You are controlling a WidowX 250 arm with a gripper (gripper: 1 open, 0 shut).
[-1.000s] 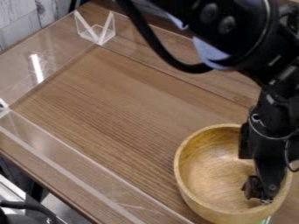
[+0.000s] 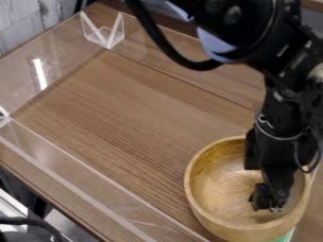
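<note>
A round wooden bowl (image 2: pixel 217 194) sits at the lower right of the table. The black gripper (image 2: pixel 269 184) reaches down from the upper right into the bowl's right part, with its lower tip inside the rim. It stands open, and I see nothing clearly held; dark parts overlap there, so detail is hard to tell. A bit of green (image 2: pixel 282 237) shows beneath the bowl's right side.
The wooden table (image 2: pixel 108 123) is mostly clear to the left and middle. A clear plastic bracket (image 2: pixel 104 33) stands at the back left. Transparent edging runs along the near left, with dark cables at the lower left corner.
The arm and gripper have shifted a little to the left and up inside the bowl. The bowl has moved slightly left with them.
</note>
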